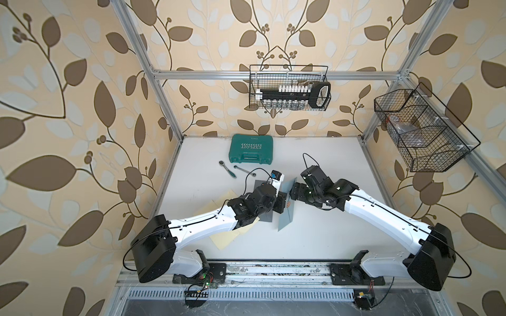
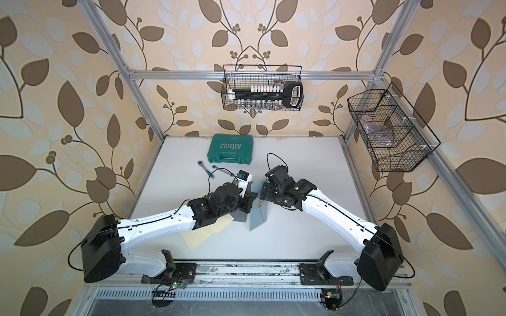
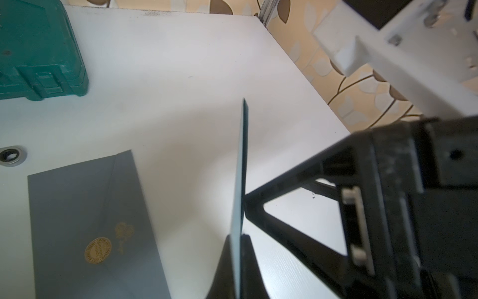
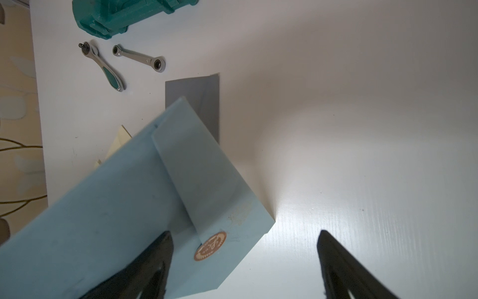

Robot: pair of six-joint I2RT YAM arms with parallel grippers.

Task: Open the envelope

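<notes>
A light blue envelope (image 1: 286, 217) is held up off the table, on edge. My left gripper is shut on it, its thin edge running between the fingertips in the left wrist view. The right wrist view shows the flap side of the envelope (image 4: 129, 199), with the flap (image 4: 206, 174) lying against it and a reddish oval seal (image 4: 210, 246) at the flap's tip. My right gripper stands open beside it, one finger (image 4: 154, 261) overlapping the envelope's face. In the left wrist view, a right finger (image 3: 256, 204) meets or nearly meets the envelope.
A dark grey envelope (image 3: 94, 214) with a gold seal lies flat beneath. Yellow envelopes (image 1: 226, 239) lie to its left. Behind are two metal tools, a ratchet (image 4: 105, 69) and a wrench (image 4: 139, 57), and a green case (image 1: 251, 148). The table's right side is clear.
</notes>
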